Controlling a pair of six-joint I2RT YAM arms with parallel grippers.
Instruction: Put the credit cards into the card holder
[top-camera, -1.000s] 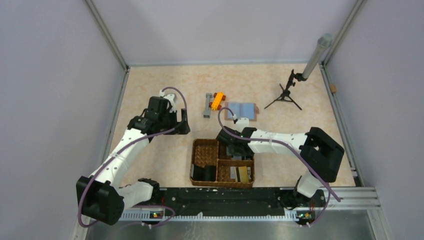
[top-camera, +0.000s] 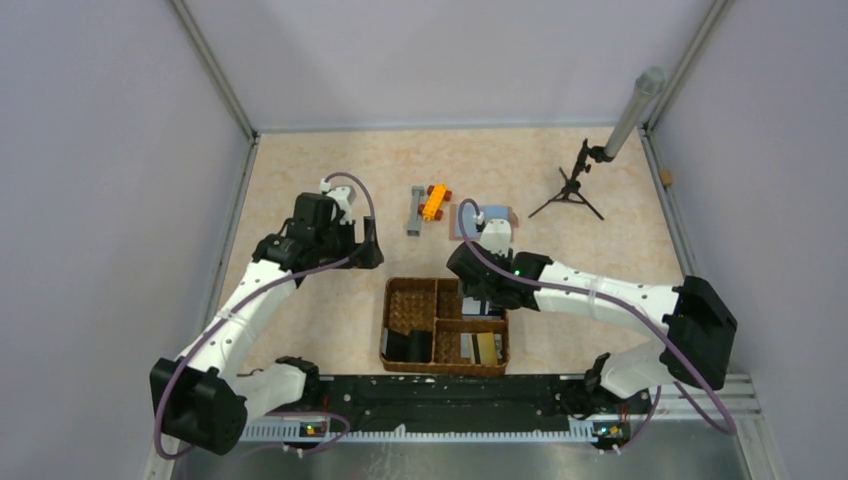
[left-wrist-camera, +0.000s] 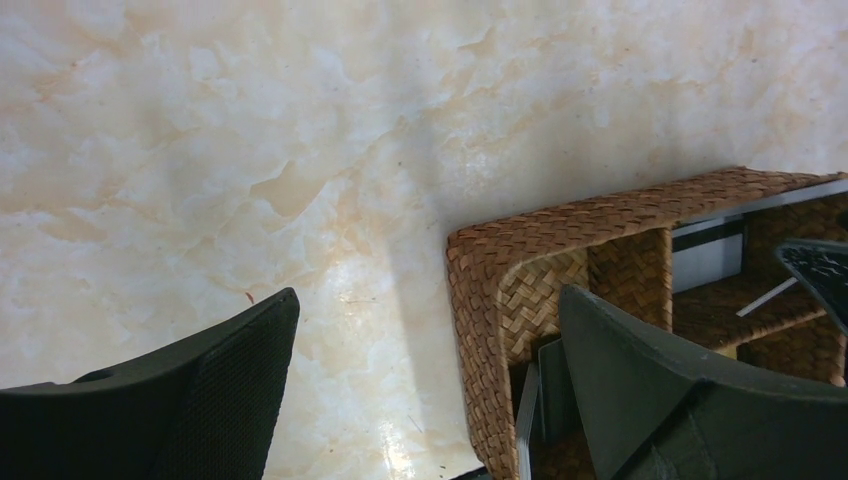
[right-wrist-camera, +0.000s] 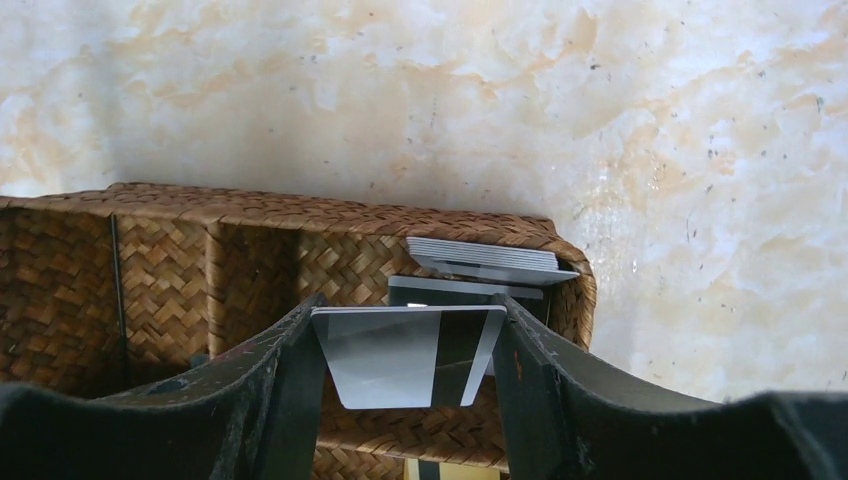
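Note:
A silver card with a black stripe (right-wrist-camera: 385, 355) is pinched between the fingertips of my right gripper. That gripper is over the back right compartment of the woven basket (top-camera: 386, 318). Other pale cards (right-wrist-camera: 490, 258) lean along that compartment's wall, and another silver card with a black stripe (right-wrist-camera: 425, 291) lies beside them. More cards, one yellow (top-camera: 487, 348), lie in the front right compartment. On the table behind the basket is a flat blue item with a brown edge (top-camera: 490, 212), possibly the card holder, partly covered by the right arm. Left of the basket my left gripper stands open and empty.
An orange toy (top-camera: 434, 203) and a grey bar-shaped object (top-camera: 415, 212) lie behind the basket. Black items (top-camera: 407, 346) fill part of its front left compartment. A small tripod (top-camera: 570, 190) stands at the back right. Table space left of the basket is clear.
My right gripper has moved up and to the right in the top view, and the pale card surface near it shows more. The left arm is nearly still.

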